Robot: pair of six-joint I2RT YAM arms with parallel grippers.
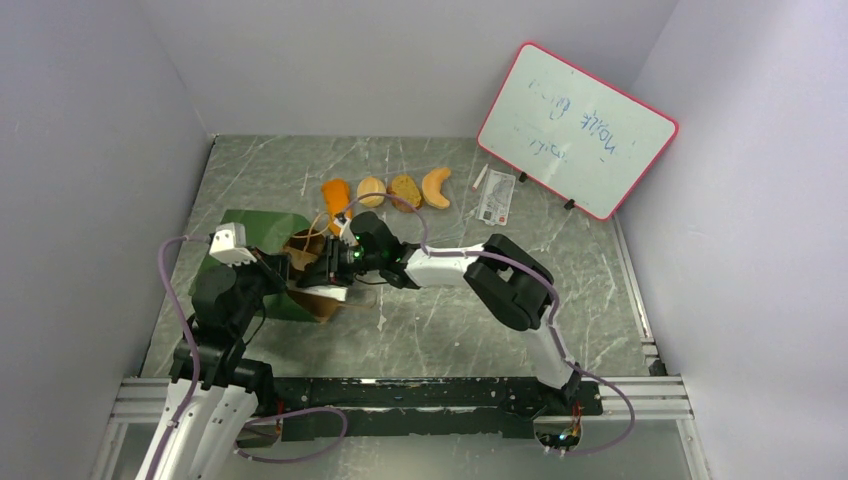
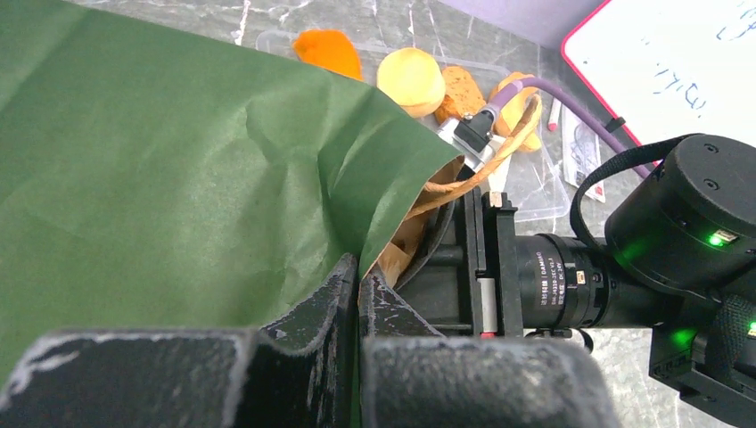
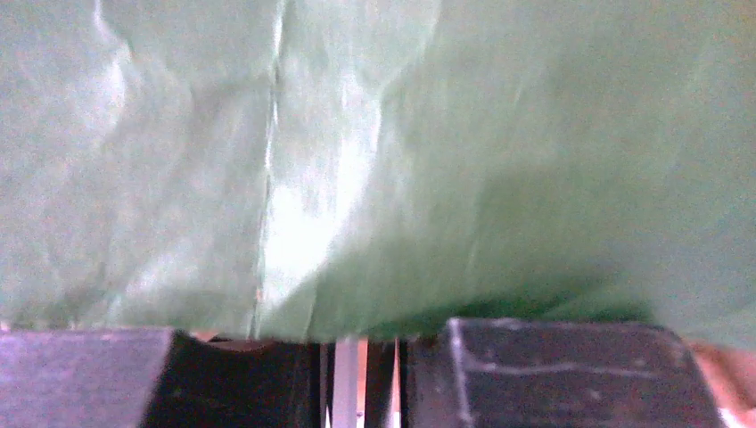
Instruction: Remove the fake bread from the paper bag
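A green paper bag (image 1: 240,225) with brown lining lies on its side at the left of the table, its mouth facing right. My left gripper is shut on the bag's green rim. My right gripper (image 1: 315,270) reaches into the bag's mouth; in the right wrist view green paper (image 3: 401,160) fills most of the view above its fingers, and whether anything is between them is unclear. Any bread inside the bag is hidden.
An orange piece (image 1: 335,197), a round bun (image 1: 371,192), a browner piece (image 1: 404,188) and a curved piece (image 1: 436,186) lie behind the bag. A whiteboard (image 1: 577,130) stands at the back right. The front right table is clear.
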